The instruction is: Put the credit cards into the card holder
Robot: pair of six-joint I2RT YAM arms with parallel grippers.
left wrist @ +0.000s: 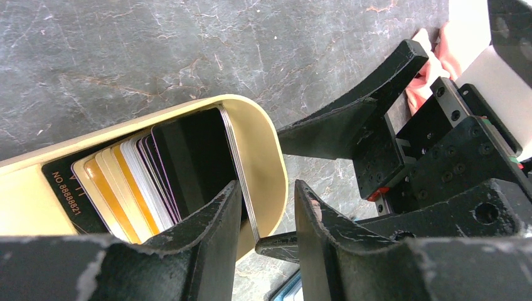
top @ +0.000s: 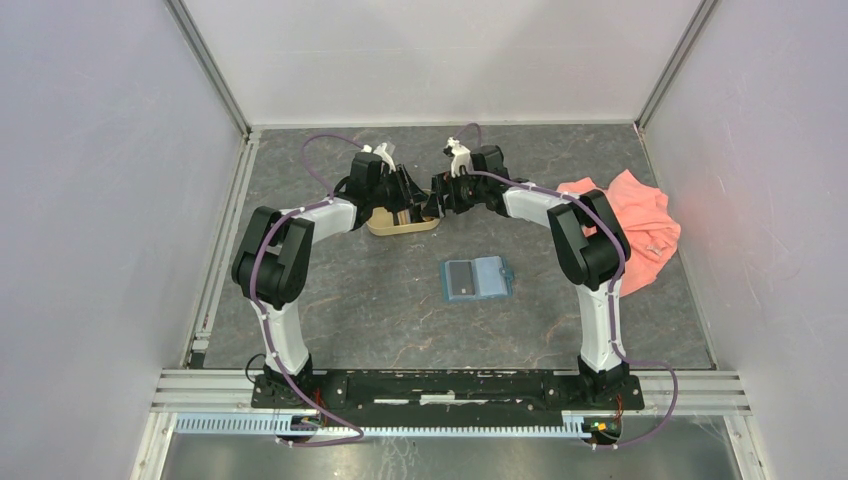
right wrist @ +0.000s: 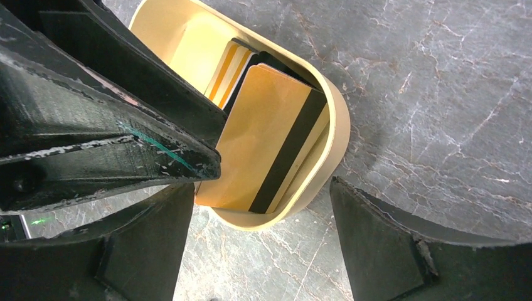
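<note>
A cream tray (top: 392,230) of stacked cards (left wrist: 175,163) sits under both grippers. My left gripper stands part open at the tray's right end, one finger by the last card's edge. My right gripper reaches in from the other side, open around the tray's end, where a gold card (right wrist: 263,138) with a black stripe lies on top. Whether either grips a card is unclear. The blue card holder (top: 490,277) lies open on the table, front centre.
A pink cloth (top: 645,230) lies at the right. The table between the tray and the front edge is clear apart from the holder. Walls border the sides and back.
</note>
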